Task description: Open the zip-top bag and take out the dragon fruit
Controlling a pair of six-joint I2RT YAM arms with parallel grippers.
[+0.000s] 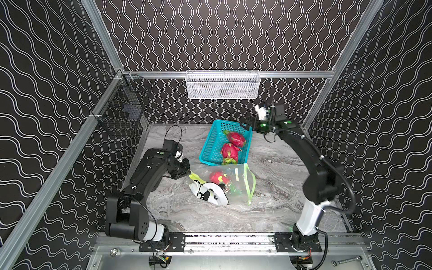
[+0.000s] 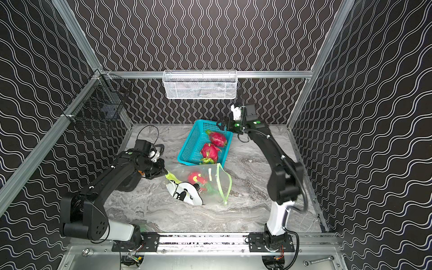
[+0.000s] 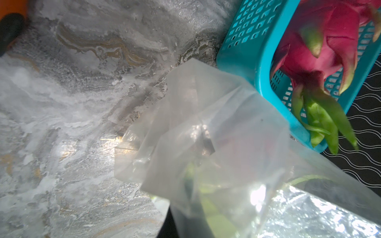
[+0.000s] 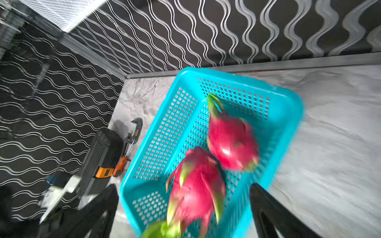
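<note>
The clear zip top bag (image 1: 240, 184), printed with a panda, lies on the table with its green-edged end to the right. A red dragon fruit (image 1: 218, 177) shows through it. At its left end my left gripper (image 1: 188, 172) is shut on the bag's plastic; in the left wrist view crumpled film (image 3: 222, 119) hides most of the fingers. Two dragon fruits, a rear one (image 4: 230, 138) and a front one (image 4: 198, 186), rest in the teal basket (image 4: 158, 138). Over the basket's back right rim my right gripper (image 1: 247, 125) is open and empty.
Under the left arm lie a black case (image 4: 101, 154) and an orange-handled tool (image 4: 120, 166). A white mesh basket (image 1: 222, 85) hangs on the back wall. Bare table (image 1: 288, 180) stretches right of the bag.
</note>
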